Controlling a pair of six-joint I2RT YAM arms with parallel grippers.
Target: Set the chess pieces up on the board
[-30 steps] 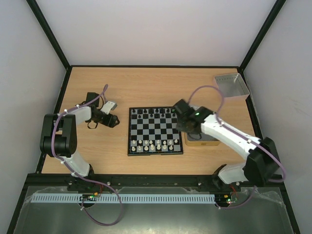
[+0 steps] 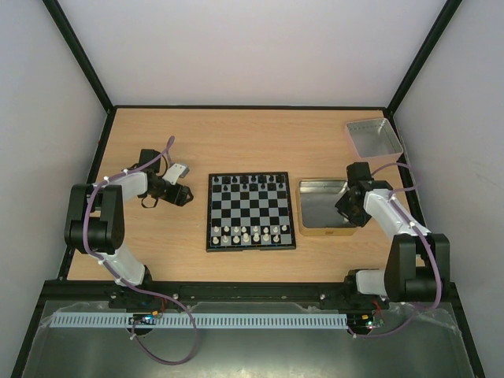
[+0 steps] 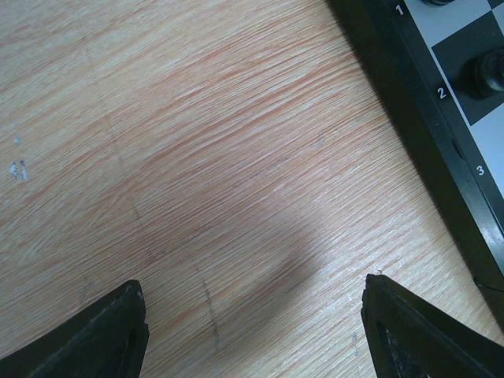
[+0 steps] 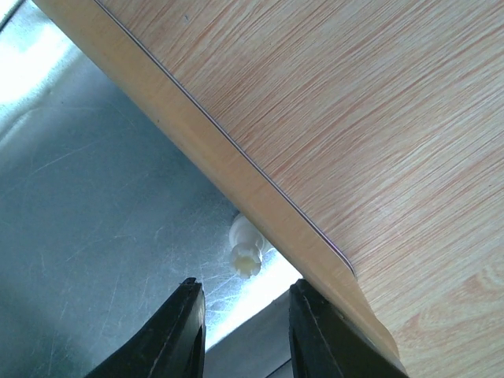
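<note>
The chessboard (image 2: pixel 250 209) lies mid-table, dark pieces along its far side and white pieces (image 2: pixel 245 237) in two near rows; its near-right corner square looks bare. One white piece (image 4: pixel 246 248) with a crown-like top stands in the wooden-rimmed tray (image 4: pixel 181 114), close against the rim. Over that tray, my right gripper is open, its fingertips just short of the piece and nothing between them. To the board's left hovers my left gripper, fingers spread over bare wood, empty. Dark pieces (image 3: pixel 490 72) show at the board's edge in the left wrist view.
Right of the board sits the tray (image 2: pixel 327 232), and a second, pale tray (image 2: pixel 374 138) occupies the back right corner. Bare table (image 2: pixel 252 142) stretches behind the board and in front of it.
From beside the board's right edge, my right arm has swung right to the far end of the near tray. My left arm has stayed in place.
</note>
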